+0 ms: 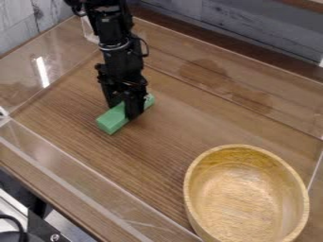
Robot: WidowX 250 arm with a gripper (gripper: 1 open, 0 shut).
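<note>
My black gripper (124, 99) is lowered onto a green object (115, 118) on the wooden table, left of the middle in the camera view. The gripper is shut on the green object, whose top is partly hidden by the fingers.
A large tan oval bowl (246, 194) stands at the lower right. The wooden table (202, 95) is otherwise clear in the middle and right. Dark cables lie at the lower left corner, beyond the table's edge.
</note>
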